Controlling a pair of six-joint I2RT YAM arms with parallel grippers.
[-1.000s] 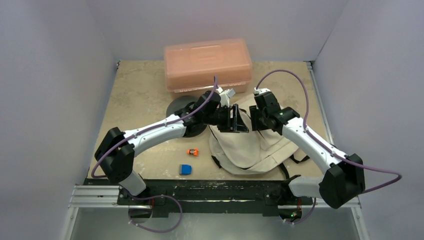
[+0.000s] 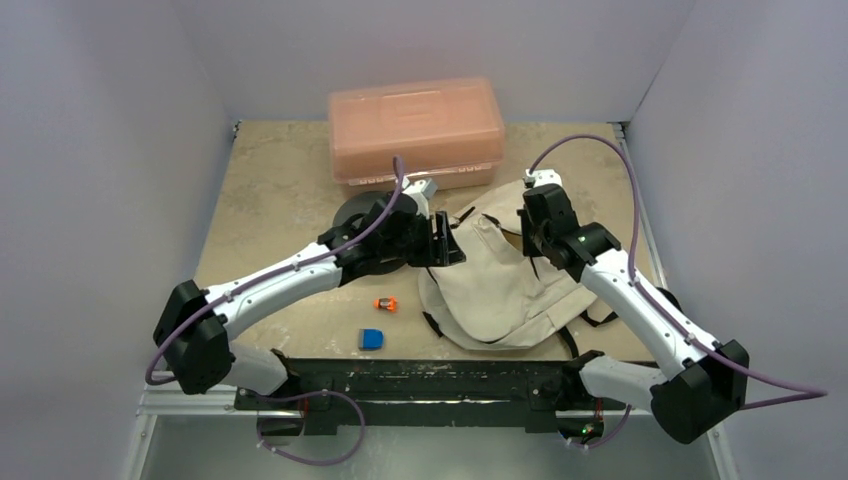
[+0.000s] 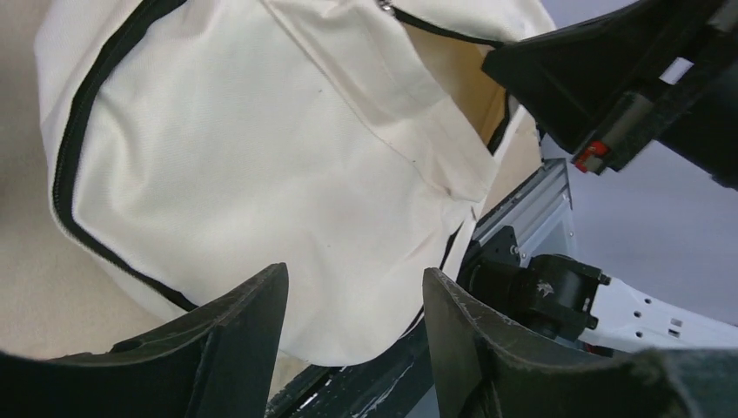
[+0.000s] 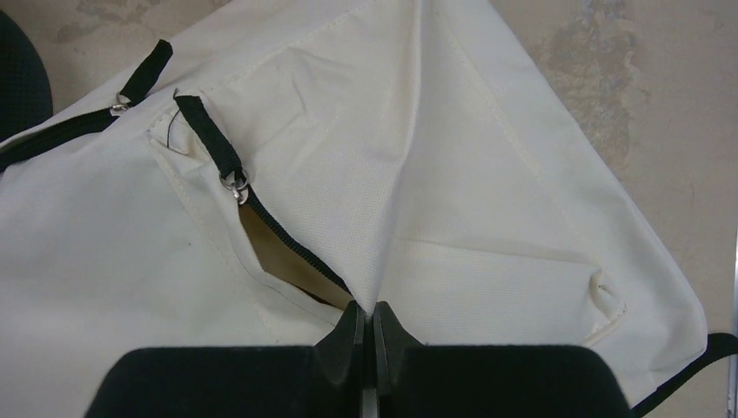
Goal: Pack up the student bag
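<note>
The cream bag [image 2: 485, 290] lies on the table with its zipped pocket [image 4: 278, 252] partly gaping, a tan inside showing. My right gripper is shut on a pinched fold of the bag's fabric by the pocket's zip edge, drawing it into a ridge. Over the left side of the bag hovers my left gripper, its fingers apart and nothing between them. On the bare table left of the bag are a small orange item [image 2: 386, 304] and a blue item [image 2: 370, 339].
At the back stands a closed pink translucent box [image 2: 417, 125]. A dark round object [image 2: 352, 210] is partly hidden beneath my left arm. Black straps [image 2: 600, 320] trail from the bag's right side. The table's left part is otherwise clear.
My left gripper has moved left over the bag. The right one has shifted right and closed on the fabric, and the pocket opening shows more.
</note>
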